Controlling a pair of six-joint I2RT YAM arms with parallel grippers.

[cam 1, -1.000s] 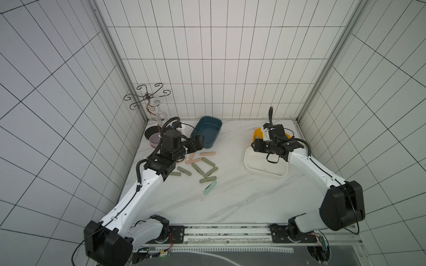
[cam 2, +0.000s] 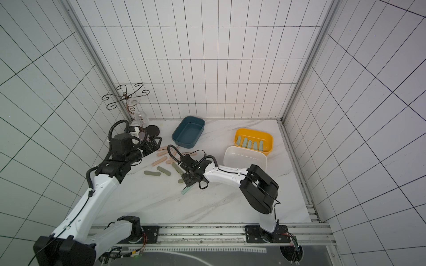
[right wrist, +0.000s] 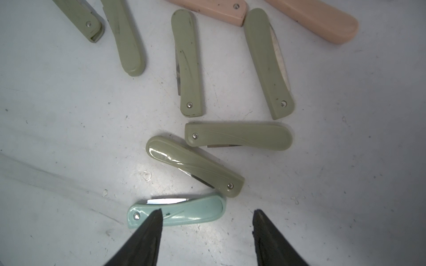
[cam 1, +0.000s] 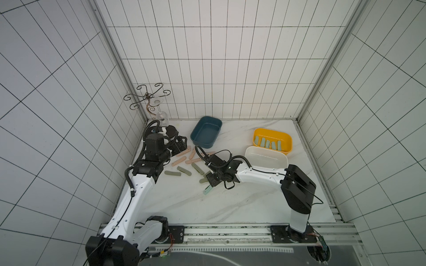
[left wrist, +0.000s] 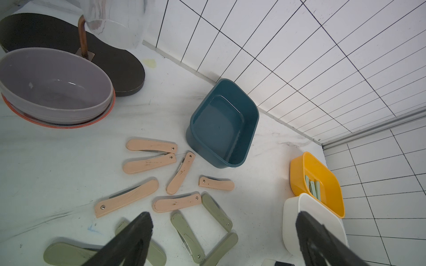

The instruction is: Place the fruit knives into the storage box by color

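A light teal knife (right wrist: 190, 211) lies on the table in the right wrist view, its end touching an olive-green knife (right wrist: 195, 166). Over it stands my right gripper, its fingers apart and nothing held; the knife's left end reaches past one fingertip. Several more olive-green knives lie farther back, with several tan knives (left wrist: 177, 203) behind them. High over the left side, my left gripper is open and empty. The yellow box (cam 1: 286, 139) holds several teal knives. No knives show in the dark blue box (left wrist: 221, 126). The white box (left wrist: 290, 221) is partly hidden by the right arm.
A grey bowl (left wrist: 55, 84) on a plate and a dark round-ended board (left wrist: 128, 75) stand at the back left, near a glass vessel (left wrist: 117, 22) and a curled metal stand (cam 1: 147, 95). The table's front (cam 1: 186, 206) is clear.
My right gripper has come left and forward from beside the yellow and white boxes to above the teal knife. My left gripper has drawn back left, away from the blue box.
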